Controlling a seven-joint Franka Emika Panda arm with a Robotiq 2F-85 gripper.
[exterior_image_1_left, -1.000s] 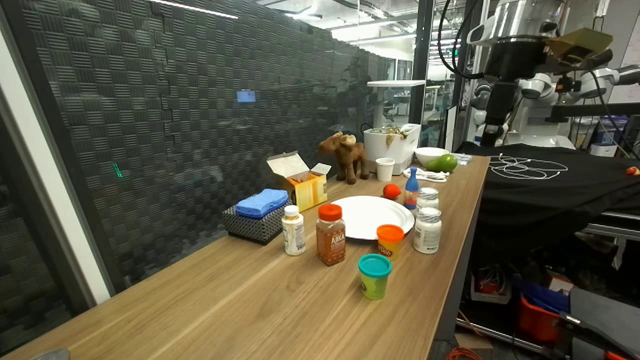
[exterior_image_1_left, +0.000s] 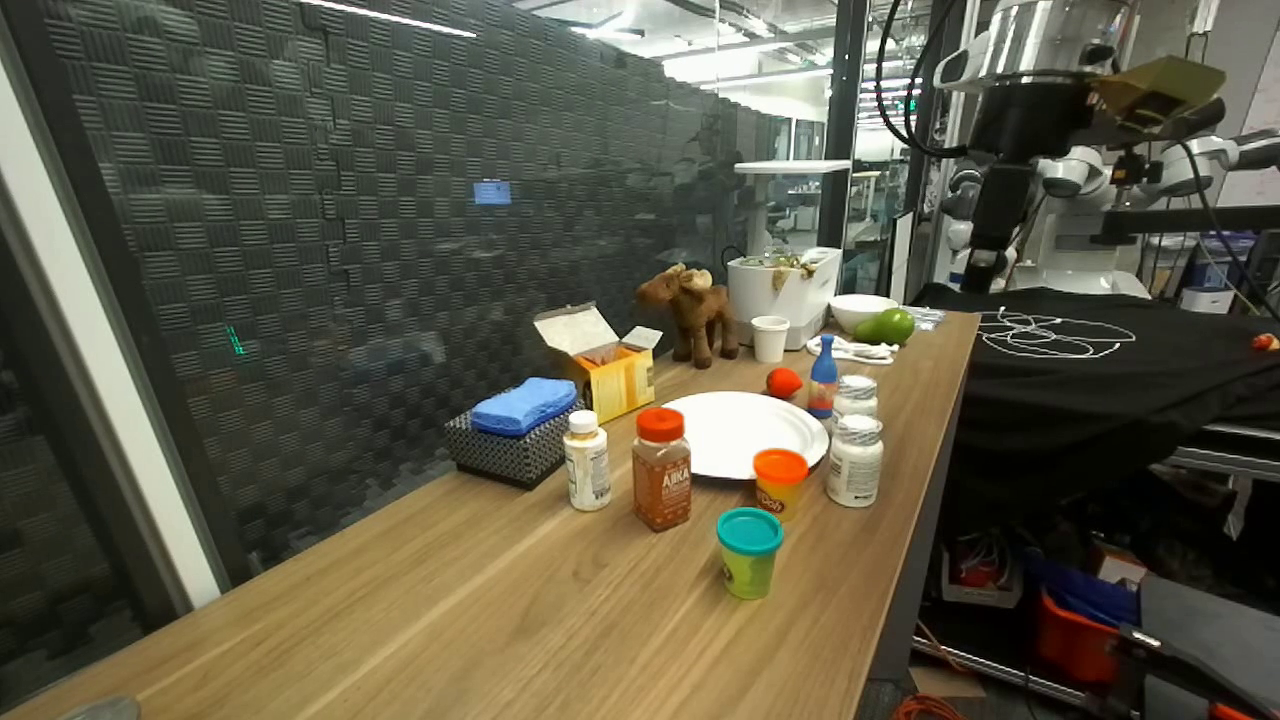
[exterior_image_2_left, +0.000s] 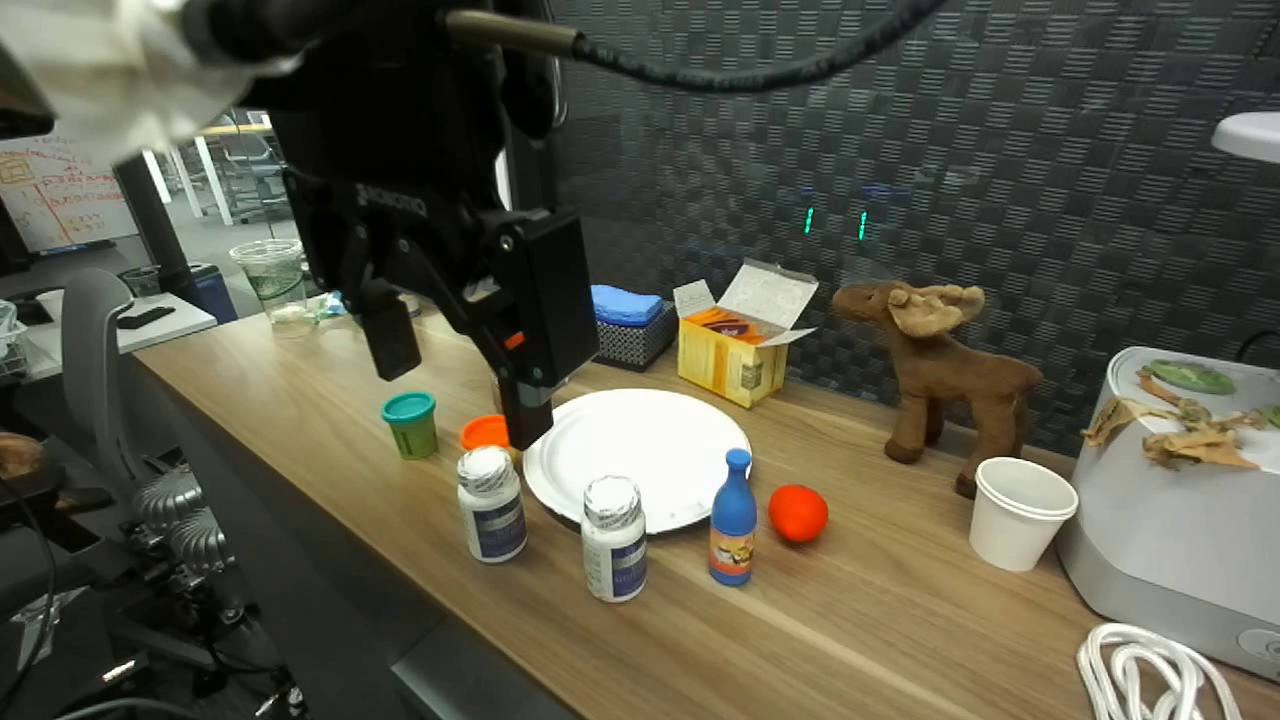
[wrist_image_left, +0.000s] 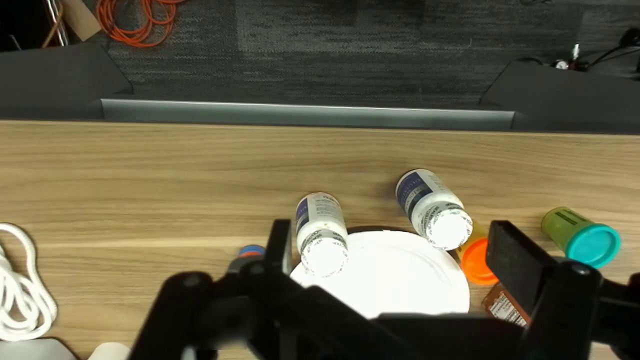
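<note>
My gripper (exterior_image_2_left: 465, 396) is open in the air above the table's edge, with nothing between its fingers. In the wrist view, its two dark fingertips stand wide apart over the scene. Two white bottles with blue labels stand upright near the front edge: one bottle (exterior_image_2_left: 492, 504) closer to the tubs, the other bottle (exterior_image_2_left: 614, 540) beside the plate. The white plate (exterior_image_2_left: 642, 450) lies empty. Near it are a blue bottle (exterior_image_2_left: 732, 522), a red tomato-like ball (exterior_image_2_left: 798, 514), an orange-lidded tub (exterior_image_1_left: 780, 482) and a teal-lidded tub (exterior_image_1_left: 749, 554).
Behind the plate stand a red-capped spice jar (exterior_image_1_left: 662, 468), a white-capped bottle (exterior_image_1_left: 588, 461), a yellow box (exterior_image_2_left: 728, 350) and a toy moose (exterior_image_2_left: 948, 372). A paper cup (exterior_image_2_left: 1020, 510) and white cord (exterior_image_2_left: 1152, 674) lie farther along. Bare wood (exterior_image_1_left: 456, 612) spans the near table.
</note>
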